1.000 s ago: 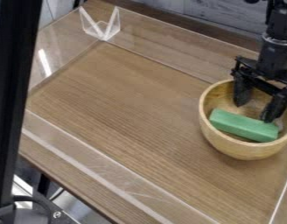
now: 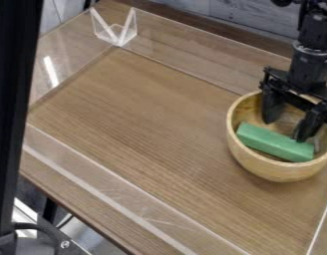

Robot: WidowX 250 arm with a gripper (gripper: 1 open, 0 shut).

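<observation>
A round light wooden bowl point(image 2: 258, 169) sits at the right side of the table, with a green block point(image 2: 277, 142) lying in its bottom. My black gripper point(image 2: 289, 118) reaches down from the top right into the bowl, above and behind the block. Its fingers stand open, spread apart over the bowl's interior; whether anything besides the block lies beneath them is hard to tell.
The wooden table point(image 2: 140, 120) is mostly clear. A clear plastic piece point(image 2: 115, 30) stands at the back left. A dark wall edge runs along the back, and dark equipment fills the left edge and bottom left corner.
My gripper has shifted only slightly within the bowl. The bowl and green block look almost unchanged.
</observation>
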